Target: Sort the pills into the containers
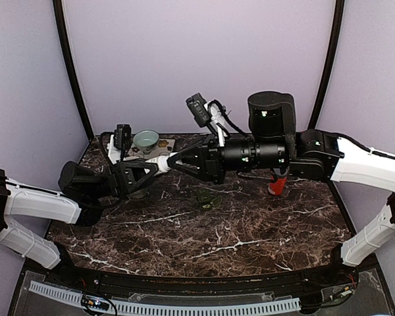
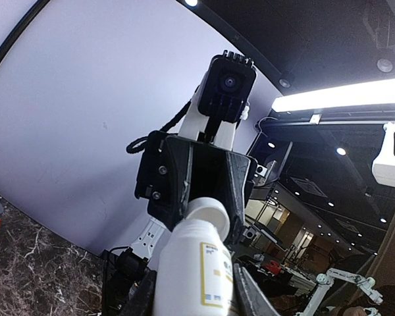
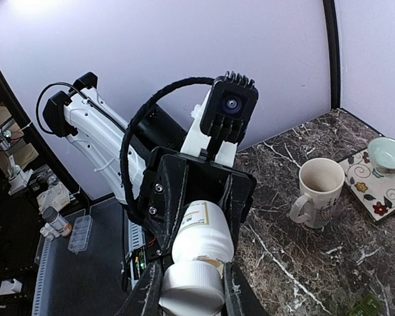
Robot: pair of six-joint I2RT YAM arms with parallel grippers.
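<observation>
A white bottle (image 1: pixel 163 164) with a yellow-marked label (image 2: pixel 214 273) is held in the air by my left gripper (image 1: pixel 151 171), which is shut on its body. My right gripper (image 1: pixel 176 162) faces it from the other side, shut on a white ribbed cap (image 3: pixel 192 289). In the left wrist view the cap (image 2: pixel 210 212) sits at the bottle's mouth end, slightly off to one side. The right wrist view has the bottle (image 3: pixel 201 232) right behind the cap. Whether the cap is seated on the neck, I cannot tell.
On the dark marble table stand a mug (image 3: pixel 321 183), a pale green bowl (image 3: pixel 388 155) on a floral tray (image 3: pixel 357 176), a red container (image 1: pixel 276 185) and a green item (image 1: pixel 207 199). A clear case (image 3: pixel 81 234) and small bottles lie off the table. The table's front is clear.
</observation>
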